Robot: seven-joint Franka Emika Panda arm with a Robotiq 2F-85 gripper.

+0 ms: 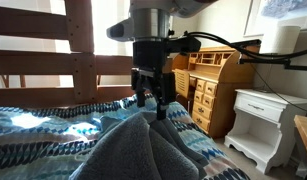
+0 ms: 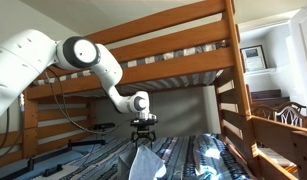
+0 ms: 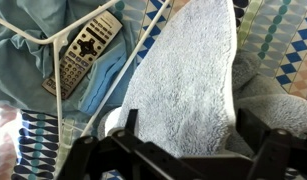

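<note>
A grey-blue towel is bunched up on the bed, its upper fold rising to my fingertips. From above, in the wrist view, the towel has a pale edge running down its right side. My gripper points down at the peak of that fold, fingers apart. In the wrist view the gripper is open, with the towel's surface showing between and beneath its fingers. Whether they touch the cloth cannot be told. In exterior view 2 the gripper is small above the towel.
On the bed, a white hanger, a remote control and a blue cloth lie left of the towel. The upper bunk spans overhead, and wooden rails bound the bed. A white nightstand stands at right.
</note>
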